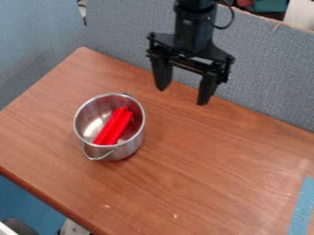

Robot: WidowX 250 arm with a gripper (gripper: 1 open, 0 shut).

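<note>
A silver metal pot (91,119) with a wire handle stands on the wooden table at the left, holding a red elongated object (113,128). Up and to the right of it, the black gripper (185,84) hangs over the back of the table, its two fingers wide apart with nothing seen between them.
The wooden table (203,165) is bare to the right and front of the pot. A grey padded wall (270,73) closes the back, and a light blue strip (302,204) lies at the right edge.
</note>
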